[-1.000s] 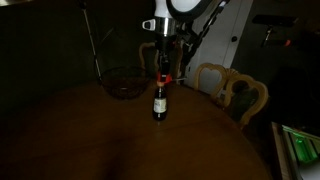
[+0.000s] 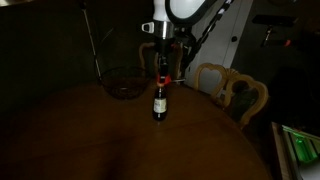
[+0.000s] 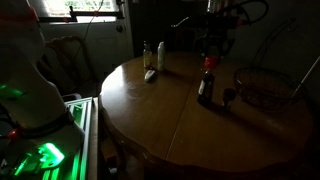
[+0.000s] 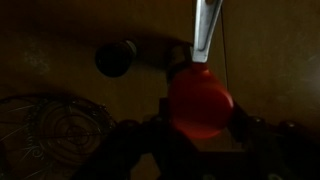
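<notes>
A dark bottle [image 2: 160, 103] with a pale label stands upright on the wooden table. Directly above its neck is my gripper [image 2: 163, 76], pointing down and shut on a small red object [image 3: 210, 63]. From the wrist view, this red object [image 4: 200, 103] looks rounded, and a pale metal strip [image 4: 205, 28] extends from beside it. Part of a dark shape, probably the bottle, shows behind the red object. Whether the red object touches the bottle's top, I cannot tell. The fingers are mostly lost in darkness.
Beside the bottle stands a small dark item [image 3: 228, 97]. A wire basket [image 3: 268, 88] sits close by. Farther off are a pale bottle [image 3: 162, 55], an amber bottle [image 3: 147, 52] and a small white item [image 3: 150, 75]. Chairs [image 2: 243, 95] line the table; its foreground is bare in exterior view 1.
</notes>
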